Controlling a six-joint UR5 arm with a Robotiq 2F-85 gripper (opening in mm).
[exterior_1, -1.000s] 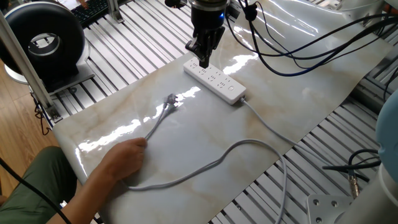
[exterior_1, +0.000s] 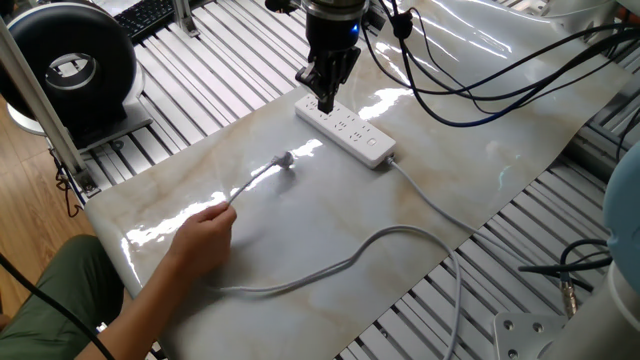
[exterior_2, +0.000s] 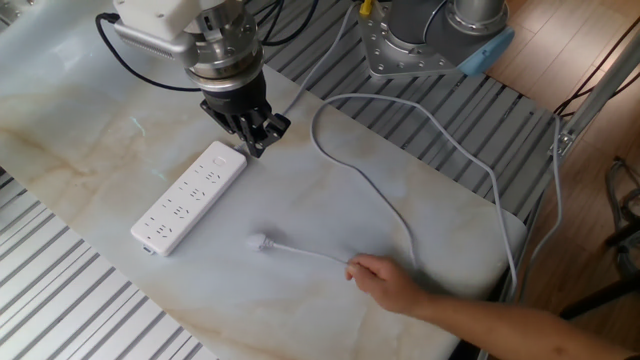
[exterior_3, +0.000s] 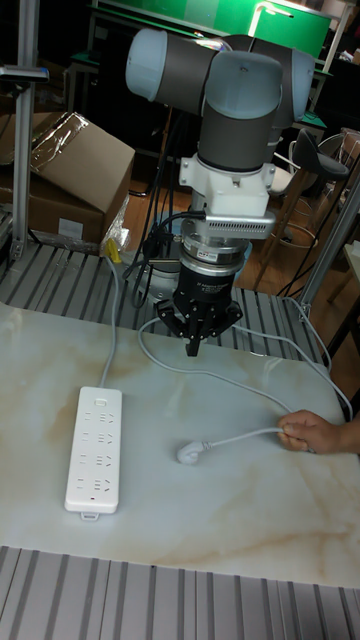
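Note:
My gripper (exterior_3: 193, 350) hangs above the table with its black fingers drawn together and nothing visible between them. In exterior view 1 its tips overlap the white power strip (exterior_1: 345, 130), but the other two views show it off to the side of the strip's switch end. The strip (exterior_2: 190, 198) lies flat, sockets facing up. A light-grey plug (exterior_2: 260, 242) on a grey cable is beside the strip, apart from it and from the gripper. A person's hand (exterior_2: 385, 283) grips the cable a short way behind the plug. Whether the plug touches the table is hard to tell.
The grey cable (exterior_2: 365, 180) loops across the marbled tabletop (exterior_2: 330, 330), partly under the gripper's side of the table. The strip's own cord (exterior_1: 430, 205) leads off its switch end. Black cables (exterior_1: 480, 95) hang beside the arm. Slatted metal surrounds the top.
The plug has shifted slightly right in exterior view 1, and the person's hand has moved a little up the picture. My gripper and the power strip have stayed put.

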